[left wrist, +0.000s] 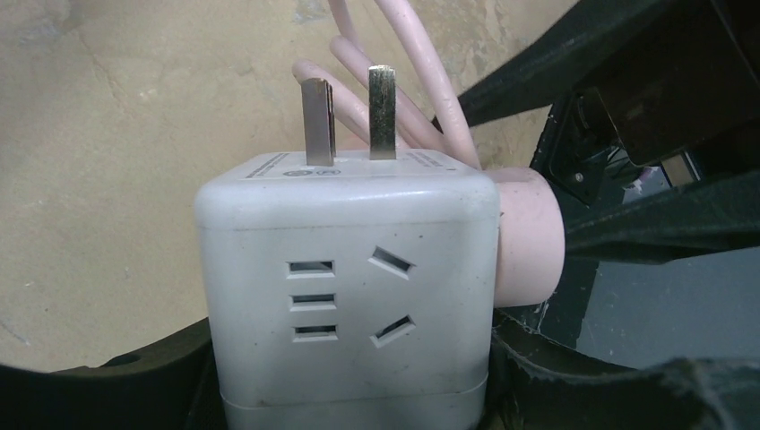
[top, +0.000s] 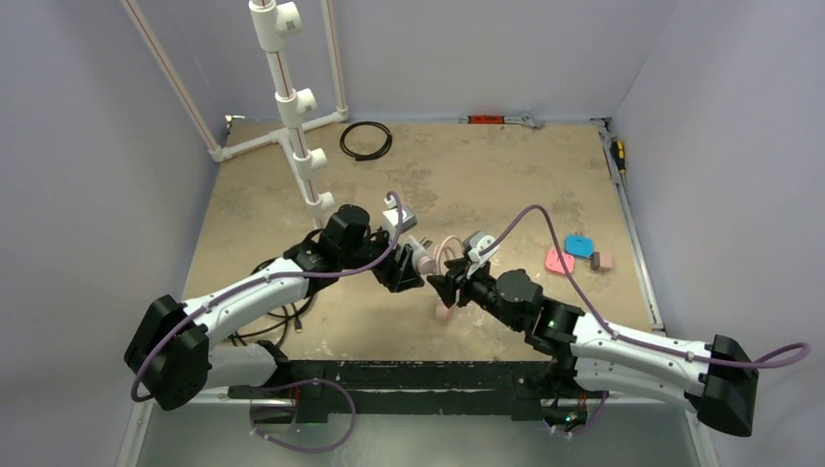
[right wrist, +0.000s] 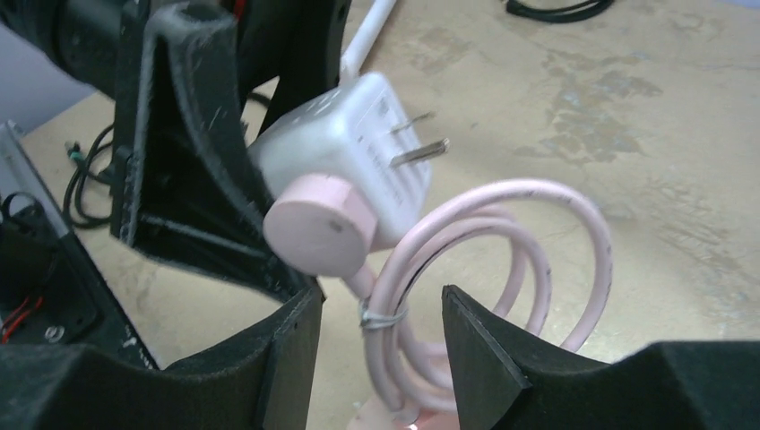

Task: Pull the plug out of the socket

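A white cube socket (left wrist: 348,305) with two metal prongs on top sits between the fingers of my left gripper (top: 401,268), which is shut on it in the left wrist view. A round pink plug (left wrist: 529,235) is fitted in the socket's side. Its pink cable (right wrist: 574,224) is coiled and tied, hanging beside it. My right gripper (top: 448,282) is close to the plug. In the right wrist view its open fingertips (right wrist: 296,318) stand below the plug, either side of the tied cable.
Pink and blue blocks (top: 578,246) lie at the right of the board. A black cable coil (top: 366,141) and a white pipe frame (top: 297,136) are at the back left. Black cables lie at the front left.
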